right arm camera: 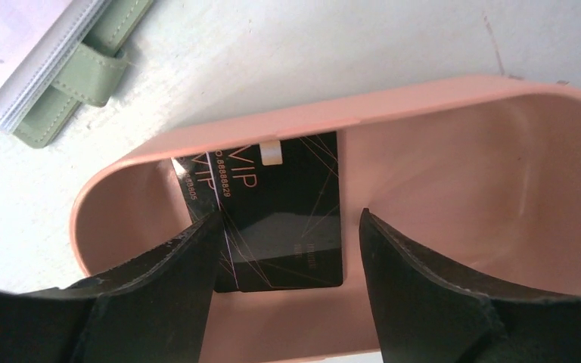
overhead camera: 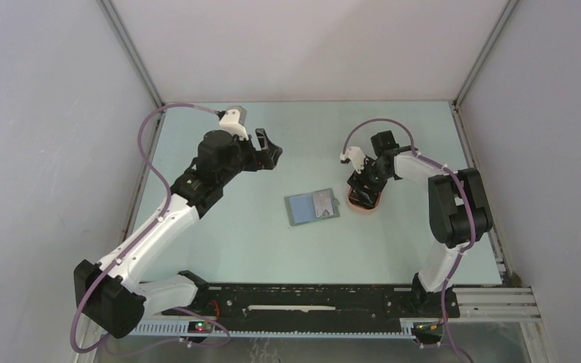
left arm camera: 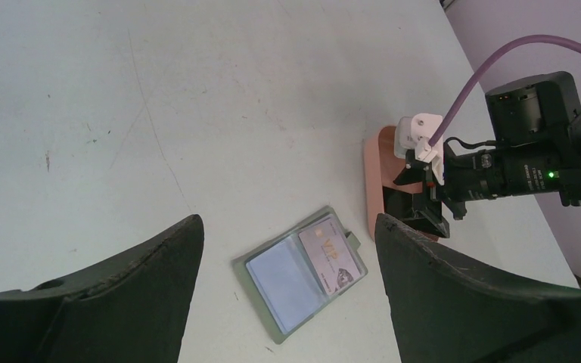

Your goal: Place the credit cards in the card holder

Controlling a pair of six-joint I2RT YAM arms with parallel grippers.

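The card holder point(overhead camera: 293, 215) lies unfolded on the table, green-edged, with a pale blue left side and a pinkish VIP card point(left arm camera: 330, 257) showing on the other side. To its right stands a pink box point(right arm camera: 454, 181). Two black VIP cards lie overlapping on its floor: the upper card point(right arm camera: 291, 219) covers most of the lower card point(right arm camera: 191, 181). My right gripper is over the box, open, its fingers spread either side of the cards with nothing between them. Away to the left, above bare table, my left gripper hangs open and empty.
The box's rim point(right arm camera: 348, 113) surrounds the cards. A small green clasp tab point(right arm camera: 94, 76) sticks out from the holder toward the box. The table point(overhead camera: 272, 253) is clear in front of and behind the holder.
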